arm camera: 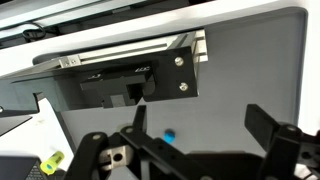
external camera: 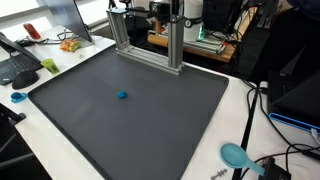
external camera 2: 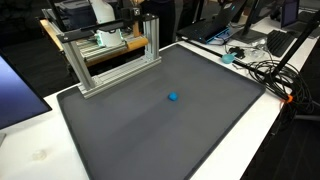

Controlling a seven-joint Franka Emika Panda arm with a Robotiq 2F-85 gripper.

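Observation:
A small blue object (external camera: 122,95) lies alone on the grey mat (external camera: 110,130); the second exterior view has the same blue piece (external camera 2: 172,97) right of the mat's middle. From the wrist, the blue piece (arm camera: 169,136) shows below, in view between the two fingers. My gripper is open, its dark fingers (arm camera: 262,125) wide apart with nothing held between them. It looks down over the mat from above. The gripper cannot be made out clearly in either exterior view.
A metal-framed drawer unit (arm camera: 140,78) with a black handle stands at the mat's edge; its silver frame (external camera 2: 120,77) also shows from outside. A turquoise spoon-like item (external camera: 237,156) lies off the mat. A yellow-green item (external camera: 49,65) sits at the left. Most of the mat is bare.

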